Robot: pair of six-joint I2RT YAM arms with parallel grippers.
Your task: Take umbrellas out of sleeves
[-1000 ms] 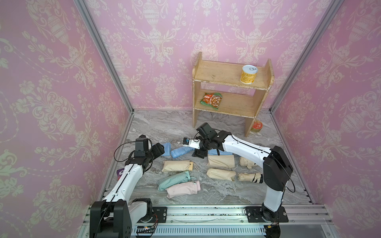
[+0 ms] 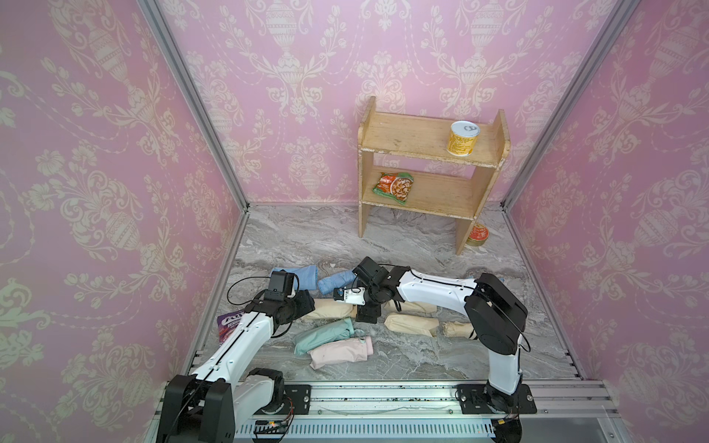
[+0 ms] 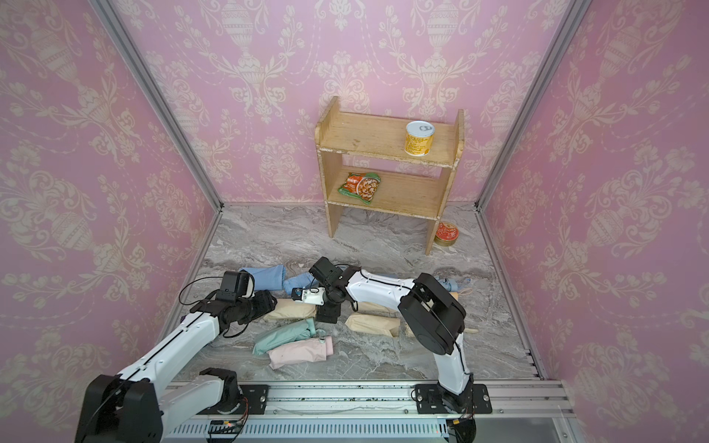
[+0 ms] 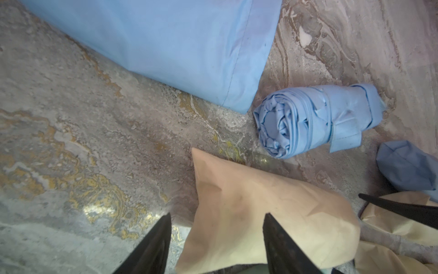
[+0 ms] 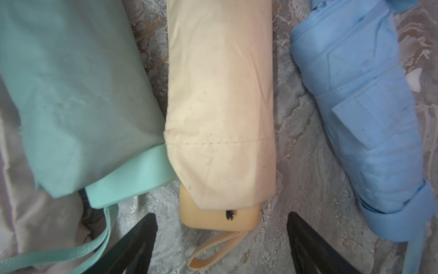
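A cream sleeved umbrella (image 5: 219,91) lies centre in the right wrist view, its handle (image 5: 205,219) and strap showing at the near end; my right gripper stands open over that end. My left gripper is open over the sleeve's other end (image 4: 273,219). Beside them lie a teal sleeved umbrella (image 5: 77,91), a pink one (image 2: 339,353) and a rolled blue umbrella (image 4: 314,118). An empty-looking blue sleeve (image 4: 191,45) lies farther back.
More cream bundles (image 2: 410,323) lie to the right. A wooden shelf (image 2: 421,199) with a can (image 2: 461,138) and packet stands at the back, a red tin (image 2: 477,235) by its foot. The table (image 2: 295,229) is clear at back left.
Both grippers have moved down and toward the front over the middle cream umbrella, the left also rightward, the right slightly leftward.
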